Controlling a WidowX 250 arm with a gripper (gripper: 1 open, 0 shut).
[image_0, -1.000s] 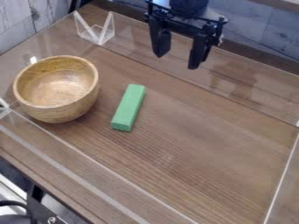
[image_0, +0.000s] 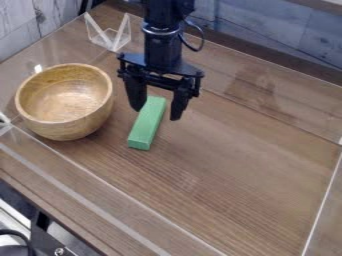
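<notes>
My gripper (image_0: 156, 95) is open over the upper end of a green block (image_0: 146, 131) lying on the wooden table in the camera view, with dark fingers spread on either side, above it. A wooden bowl (image_0: 64, 99) stands to the left of the block. Whether the fingertips touch the block is unclear.
The wooden table (image_0: 241, 170) is clear to the right and in front. A clear acrylic stand stands at the back left, near the arm. Dark cable lies beyond the table's lower-left edge.
My gripper has come down and toward the front-left, from the back of the table to over the green block. The block and bowl have not visibly moved.
</notes>
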